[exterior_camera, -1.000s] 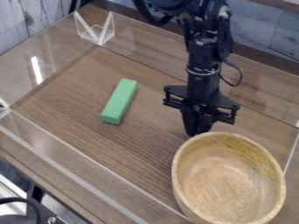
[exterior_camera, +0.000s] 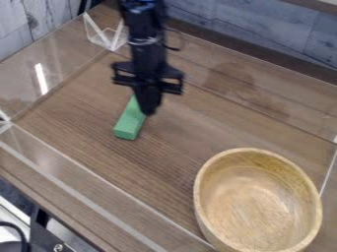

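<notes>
My gripper, dark and blurred, hangs over the upper end of a green block lying on the wooden table. Its fingertips partly cover or sit just above the block; whether they touch it or how far apart they stand is unclear.
A large round beige bowl stands at the lower right. A clear plastic stand is at the back left. A dark cable lies at the lower left corner. The table's middle and right are mostly clear.
My gripper has moved left, from beside the bowl and to the right of the green block to over the block's upper end. The block and bowl look unmoved.
</notes>
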